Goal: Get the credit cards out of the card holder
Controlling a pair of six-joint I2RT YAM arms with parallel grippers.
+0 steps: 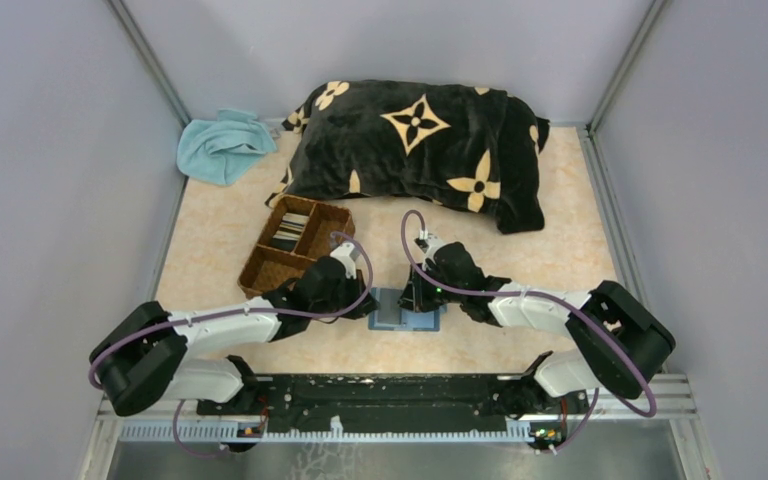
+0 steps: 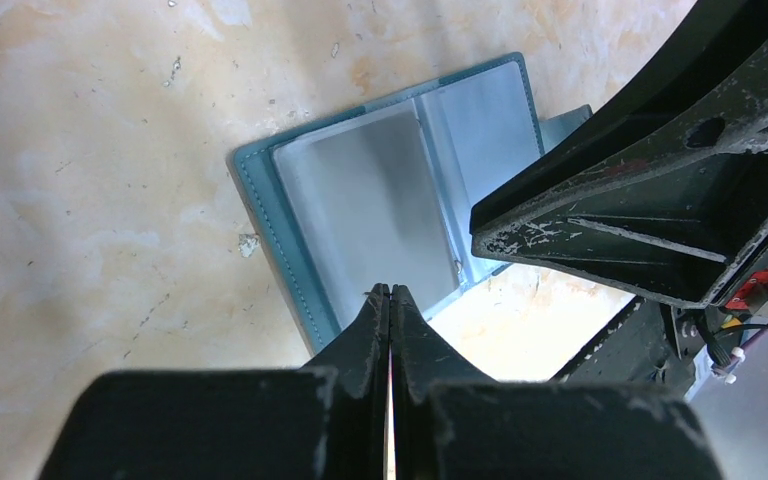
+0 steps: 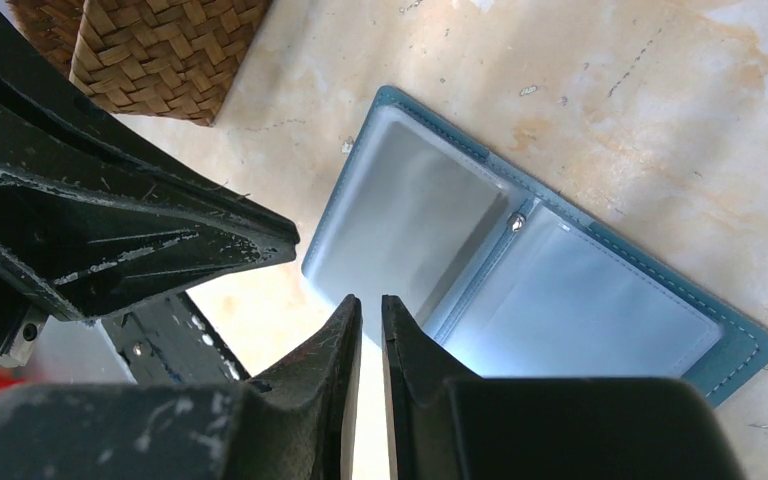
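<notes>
The blue card holder [image 1: 420,321] lies opened flat on the table between my two arms. Its clear sleeve pages [image 2: 365,205] show no printed card; one looks greyish, the other pale blue. My left gripper is shut at the holder's left side, its tips over the lower border of the grey page, with nothing seen between them. Over the page in the right wrist view, my right gripper is part open, with a narrow empty gap between its fingers. Several cards [image 1: 289,231] stand in a basket compartment.
A woven basket [image 1: 250,273] with compartments sits behind and left of the holder, close to my left arm. Farther back are a dark patterned cushion [image 1: 360,140] and a teal cloth [image 1: 222,150]. Table space to the right is clear.
</notes>
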